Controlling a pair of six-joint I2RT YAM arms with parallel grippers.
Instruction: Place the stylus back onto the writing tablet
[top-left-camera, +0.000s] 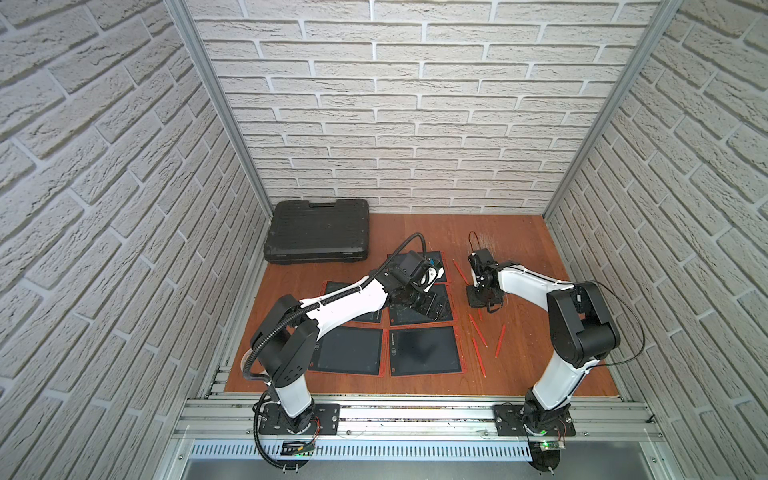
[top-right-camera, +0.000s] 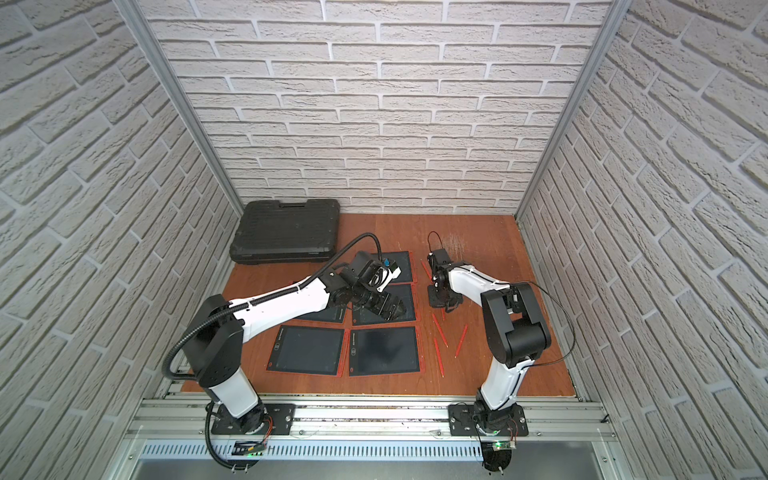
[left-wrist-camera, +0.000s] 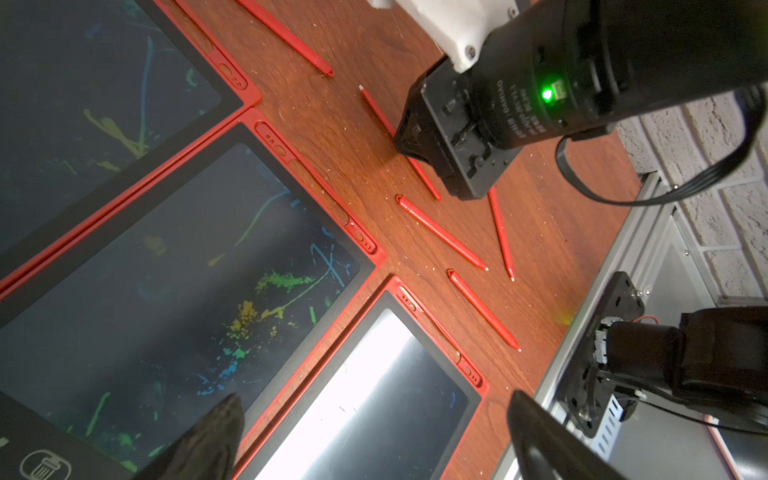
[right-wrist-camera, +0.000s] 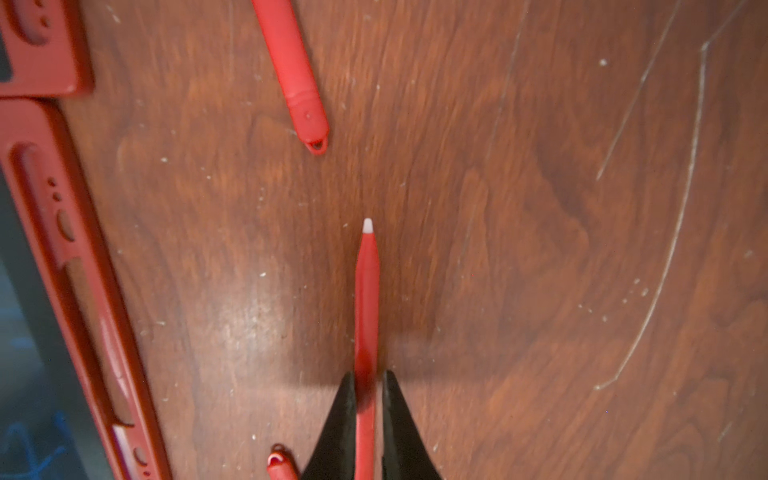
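Note:
Several red styluses lie on the wooden table right of the writing tablets. In the right wrist view one stylus (right-wrist-camera: 367, 288) points away, white tip at the far end, directly under my right gripper, whose fingertips are shut close over it; whether they touch it I cannot tell. Another stylus (right-wrist-camera: 288, 64) lies beyond it. The nearest tablet's red frame (right-wrist-camera: 104, 304) has an empty slot. My left gripper hangs open over the tablets (left-wrist-camera: 176, 264), nothing between its blurred fingers.
A black case (top-left-camera: 316, 232) sits at the back left. The right arm's black housing (left-wrist-camera: 456, 128) is close to my left gripper's view. Bare table lies at the back right and right edge.

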